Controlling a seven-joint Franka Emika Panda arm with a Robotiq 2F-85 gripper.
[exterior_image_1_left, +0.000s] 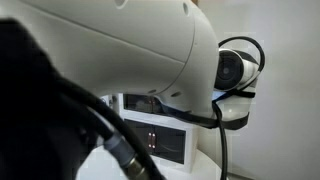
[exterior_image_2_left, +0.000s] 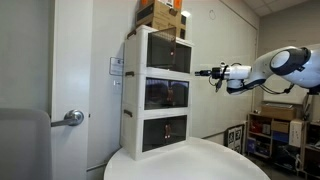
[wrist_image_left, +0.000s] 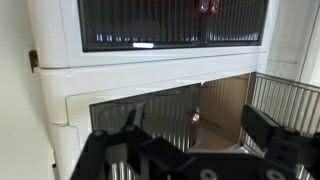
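A white cabinet with dark ribbed doors stands on the round white table. My gripper is beside its upper right part in the second exterior view. In the wrist view the gripper is open, its dark fingers spread before a ribbed door with a red handle. Right of that handle a brown interior shows, and another ribbed door stands swung outward. The neighbouring pair of doors is shut. Nothing shows between the fingers. The arm hides most of the cabinet in the first exterior view.
Brown boxes sit on top of the cabinet. The white table is bare in front. A grey chair and a door handle are at left; a shelf with boxes stands behind at right.
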